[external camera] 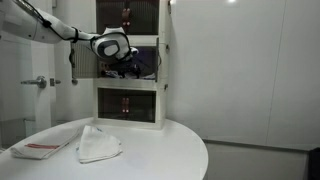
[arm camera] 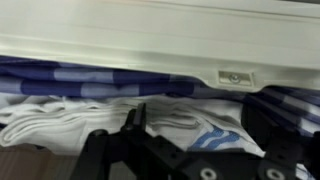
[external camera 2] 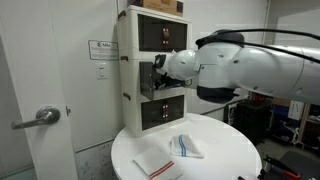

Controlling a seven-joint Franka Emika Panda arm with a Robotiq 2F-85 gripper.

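My gripper is open inside the middle compartment of the white cabinet (external camera 2: 130,70). Its dark fingers (arm camera: 134,126) stand apart in the wrist view, over folded cloths. One is a white towel (arm camera: 75,122) with a blue stripe; behind it lies a blue-and-white checked cloth (arm camera: 110,82). Whether the fingertips touch the white towel cannot be told. Both exterior views show the arm reaching into the compartment from the front, with the cloths there dark and hard to make out.
A pale frame edge (arm camera: 150,45) of the cabinet crosses close above the fingers. On the round white table (external camera: 165,155) below lie a white cloth (external camera: 98,145) and a red-striped one (external camera: 42,145). The table's right side is bare.
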